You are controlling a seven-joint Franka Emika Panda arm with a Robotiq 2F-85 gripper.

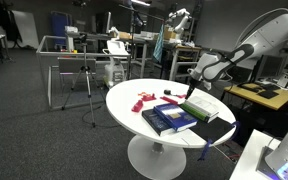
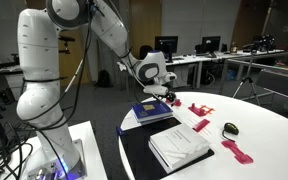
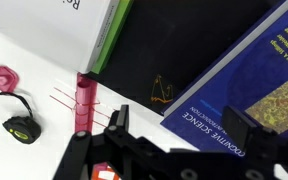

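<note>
My gripper hangs over the round white table with its fingers open and nothing between its fingers. In the wrist view, a blue book titled Cognitive Science lies below and to the right, partly covered by a finger. A white book with a green edge is at the upper left. Dark matting shows between the two books. Exterior view 2 has the white book at the near side and the blue book lying beyond it, close to the arm.
A black tape measure and a red tool lie on the left in the wrist view. Other red items are scattered across the table. Bare white tabletop stretches toward the right in exterior view 2.
</note>
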